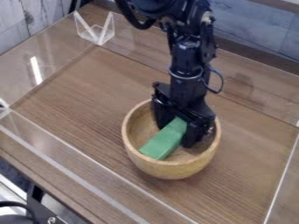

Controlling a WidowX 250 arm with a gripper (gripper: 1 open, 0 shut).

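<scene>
A light wooden bowl (149,162) stands in the middle of the table, a green oblong block (163,143) lying inside it, tilted along the bowl. The black gripper (181,125) reaches down from the top into the back half of the bowl, over the upper end of the green block. Its fingers are dark and partly hidden against the bowl's shadow, so whether they grip the block is unclear.
The wooden table (70,105) is clear around the bowl. A clear plastic V-shaped object (96,28) stands at the back left. A black cable curve lies at the bottom left edge, off the table.
</scene>
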